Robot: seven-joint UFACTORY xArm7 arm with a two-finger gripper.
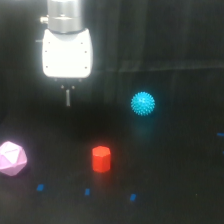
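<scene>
The white and silver gripper (68, 95) hangs at the upper left, its small fingers pointing down; whether they are open or shut is too small to tell. Below it and to the lower left lies a pink faceted ball (11, 158). A red hexagonal block (101, 160) stands on the dark surface at lower middle. A cyan spiky ball (143, 103) rests right of the gripper.
Small blue marks (87, 191) dot the dark surface along the bottom and right edge. The right half is mostly clear, apart from the cyan ball.
</scene>
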